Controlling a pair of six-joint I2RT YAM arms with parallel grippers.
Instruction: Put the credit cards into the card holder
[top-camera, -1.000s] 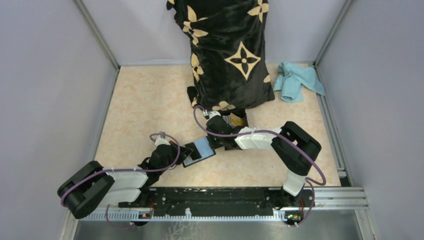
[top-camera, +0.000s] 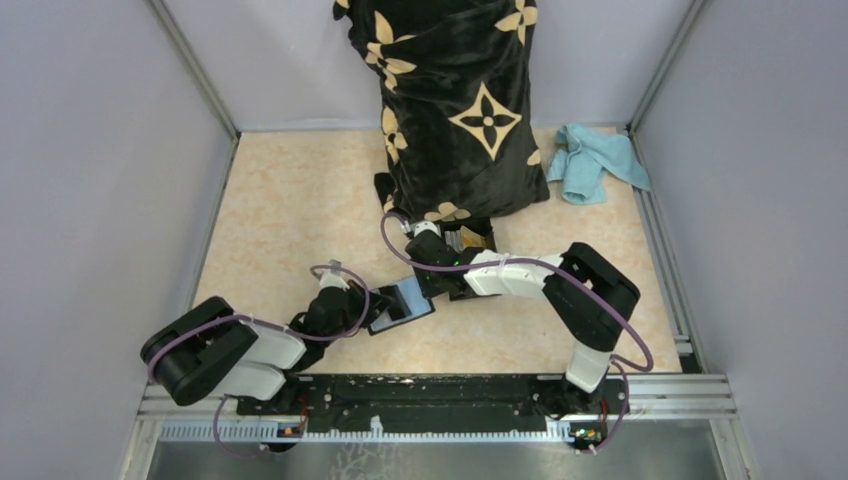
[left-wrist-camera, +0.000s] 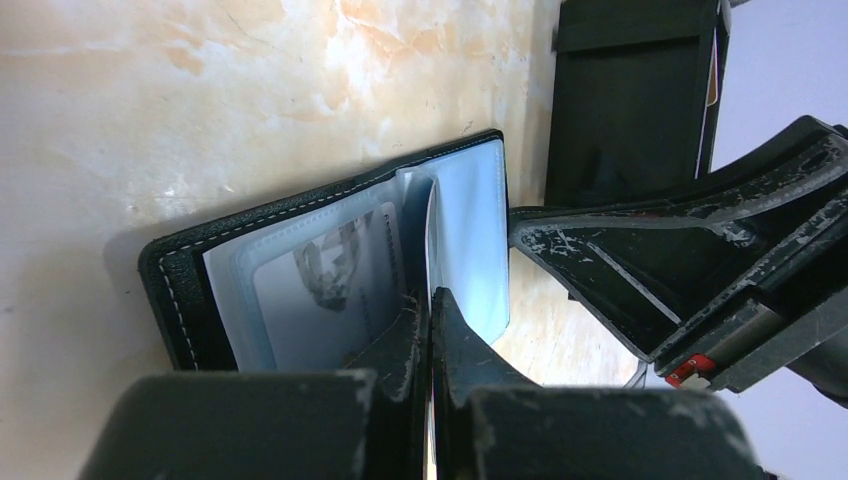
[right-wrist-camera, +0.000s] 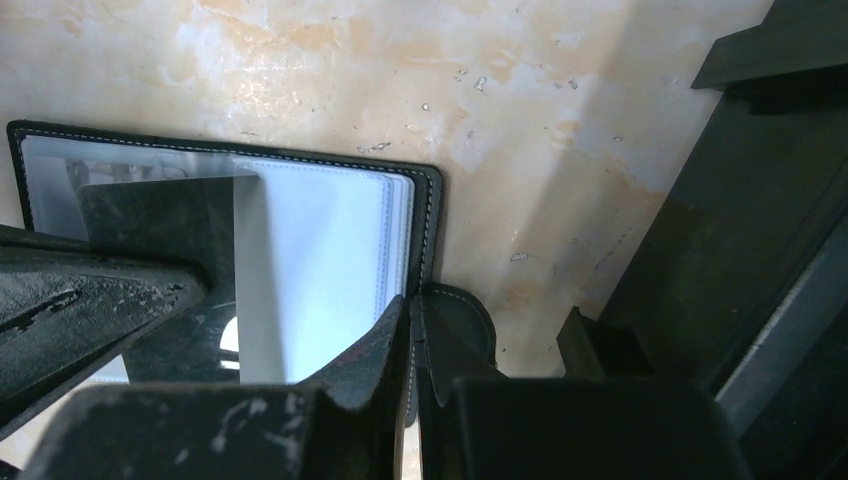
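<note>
The card holder (right-wrist-camera: 320, 240) lies open on the table, its clear sleeves showing; one carries a picture (left-wrist-camera: 335, 270). My left gripper is shut on a dark card (right-wrist-camera: 165, 320), whose thin edge shows between its fingertips. The card stands tilted over the holder at a sleeve opening; how deep it reaches is hidden. Over the holder's stitched right border, beside its strap (right-wrist-camera: 465, 320), is my right gripper. Its fingers stand close together with a narrow gap and touch the border; whether they clamp it cannot be told.
A dark box (top-camera: 478, 235) with more cards stands just right of the holder, partly under the right arm. Behind it is a large black patterned cushion (top-camera: 460, 100). A blue cloth (top-camera: 595, 165) lies at the back right. The table's left side is clear.
My left gripper has shifted slightly right with the card, its forearm swinging right and up. The holder has moved a little right. The right arm has barely moved.
</note>
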